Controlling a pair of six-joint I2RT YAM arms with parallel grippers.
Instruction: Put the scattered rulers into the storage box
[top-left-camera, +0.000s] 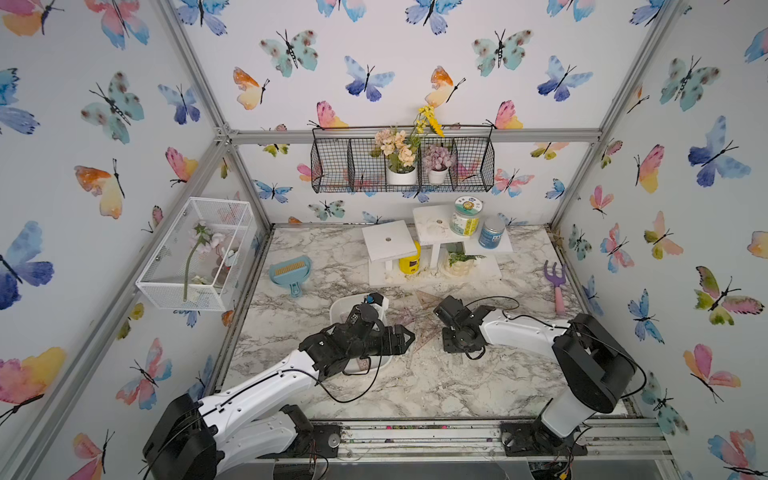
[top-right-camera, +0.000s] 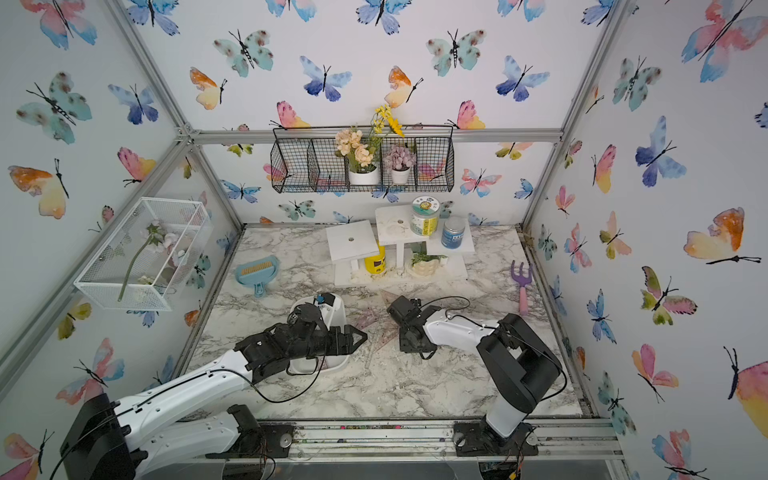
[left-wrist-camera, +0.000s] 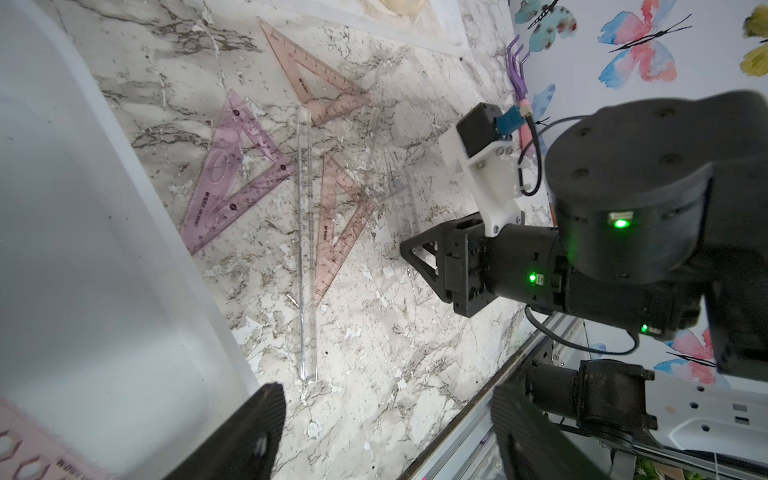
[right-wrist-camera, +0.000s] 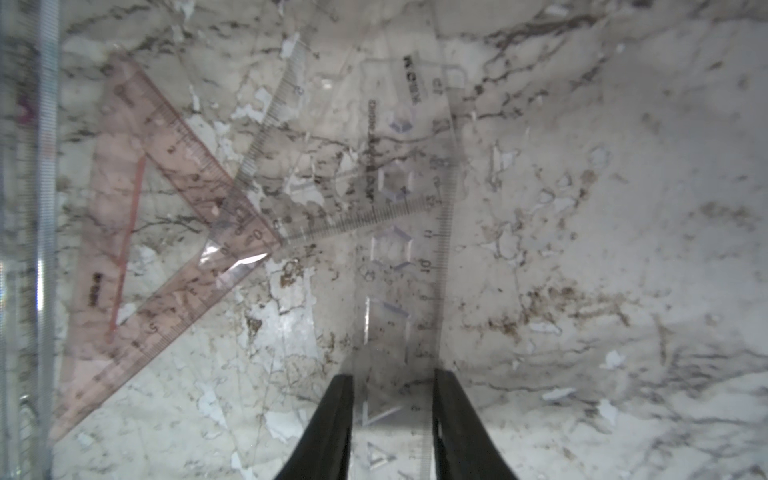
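Observation:
In the right wrist view a clear ruler with hexagon cut-outs (right-wrist-camera: 425, 304) lies flat, its near end between the fingers of my open right gripper. A clear set square (right-wrist-camera: 264, 148) overlaps its upper part. Left of it is a pink set square (right-wrist-camera: 88, 264). The left wrist view shows a purple set square (left-wrist-camera: 212, 177), another pink set square (left-wrist-camera: 345, 105) and a long clear ruler (left-wrist-camera: 306, 240) on the table. A pink ruler (left-wrist-camera: 40, 448) rests inside the white storage box (left-wrist-camera: 156, 204). My left gripper is open and empty, near the box's right edge.
White shelves (top-left-camera: 389, 240) with cans stand behind the rulers. A blue dustpan (top-left-camera: 290, 273) lies at left, a purple hand fork (top-left-camera: 555, 280) at right. The table front (top-left-camera: 432, 396) is clear between the arms.

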